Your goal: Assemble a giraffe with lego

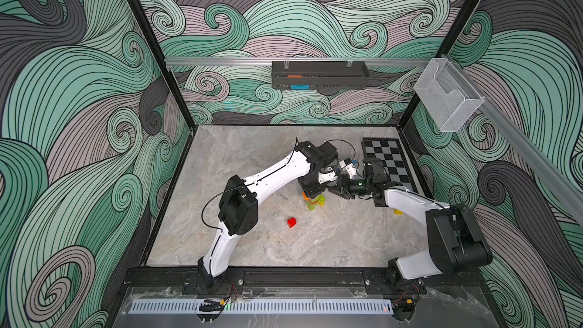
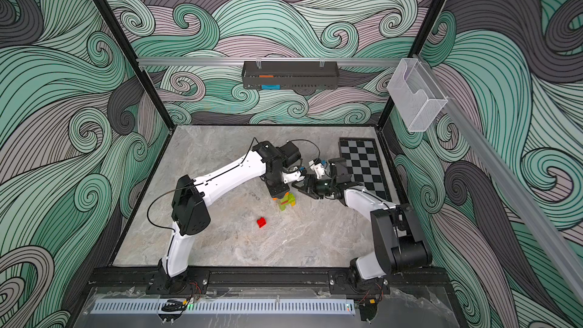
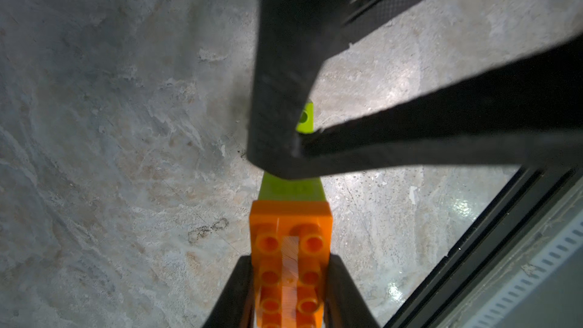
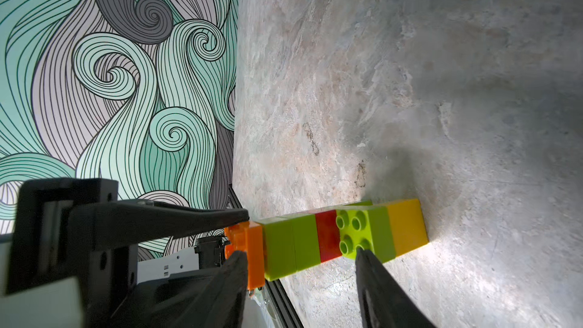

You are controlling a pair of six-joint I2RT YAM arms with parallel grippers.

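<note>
A brick assembly of orange, green, red and yellow blocks is held over the table's middle, partly hidden by the arms. My left gripper is shut on its orange end brick (image 3: 290, 218). In the right wrist view the green bricks (image 4: 285, 246), red brick (image 4: 328, 234) and yellow end brick (image 4: 405, 224) run rightward from the orange end, with a studded green brick (image 4: 376, 230) beside the yellow. My right gripper stands part open near the assembly, nothing seen gripped between its fingers. A loose red brick (image 1: 291, 222) sits nearer the front.
A checkered board (image 2: 358, 155) lies at the right, with yellow pieces (image 1: 397, 211) near it, partly behind the right arm. A mesh basket (image 2: 413, 97) and a dark tray (image 2: 290, 76) hang above. The table's left and front areas are mostly clear.
</note>
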